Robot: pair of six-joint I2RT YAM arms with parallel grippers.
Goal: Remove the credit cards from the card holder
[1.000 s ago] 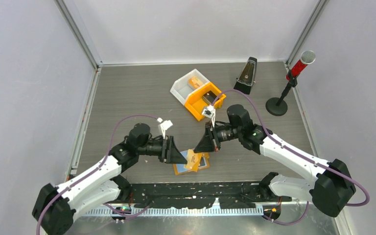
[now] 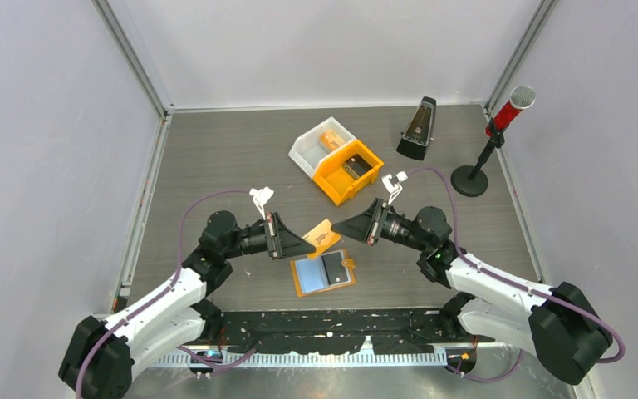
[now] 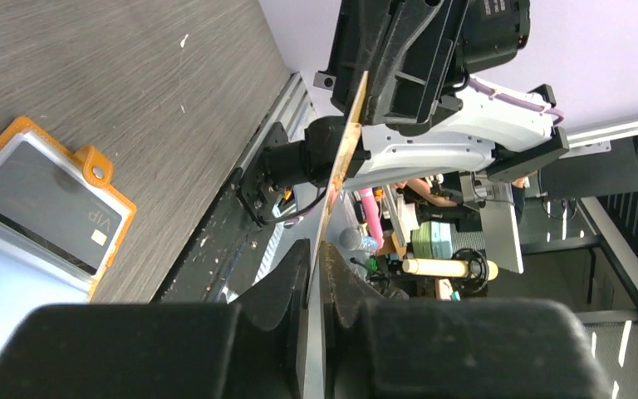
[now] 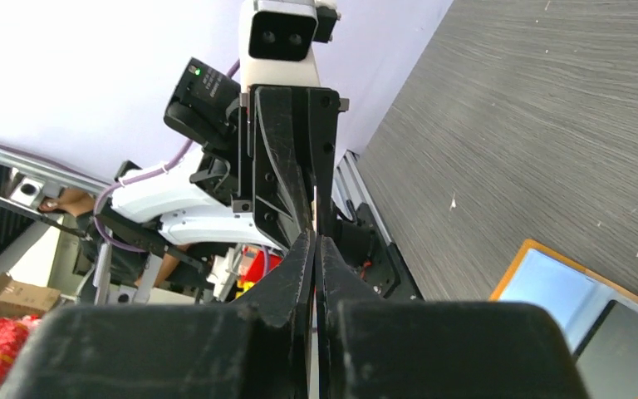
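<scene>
An orange card hangs between my two grippers, above the card holder. My right gripper is shut on its right edge; in the right wrist view the card shows only as a thin edge. At the card's lower left corner, the left gripper is slightly open around it, with a narrow gap showing in the left wrist view beside the card edge. The card holder lies unfolded on the table, orange-rimmed, with a dark card marked VIP in one pocket and a pale blue side.
Behind the grippers stands a bin pair, white and orange, with an orange card in the white one and a dark card in the orange one. A metronome and microphone stand occupy the back right. Table space is free at left.
Both grippers and the orange card have moved away from the front edge, uncovering more of the holder. The right gripper has shifted right and the left gripper slightly left.
</scene>
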